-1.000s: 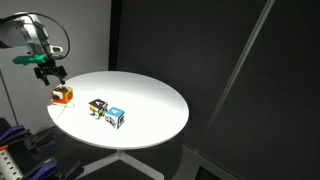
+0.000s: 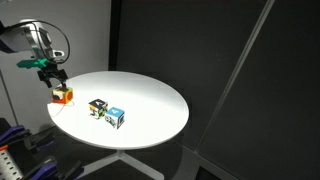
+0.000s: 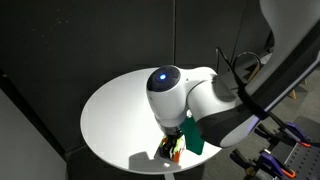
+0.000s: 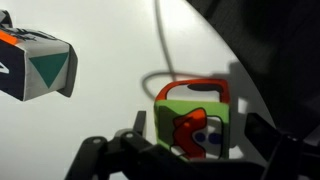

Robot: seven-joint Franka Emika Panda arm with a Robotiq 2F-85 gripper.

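A small patterned box (image 2: 62,97) in red, orange and yellow stands near the left edge of the round white table. From above, in the wrist view, the box (image 4: 190,108) shows a green face with red and dark shapes and a red looped band at one end. My gripper is open, one finger to each side of the box in that view. How far down the fingers reach beside it is hard to tell. In exterior view 2 the arm partly covers the box (image 3: 176,155).
Two more boxes sit on the table: a dark multicoloured one (image 2: 97,108) and a blue-and-white one (image 2: 115,118). The wrist view shows a box (image 4: 38,65) with a green triangle at upper left. The white table's (image 2: 150,92) far and right parts are clear.
The arm has come down slightly toward the box at the left edge. All the boxes stay where they were.
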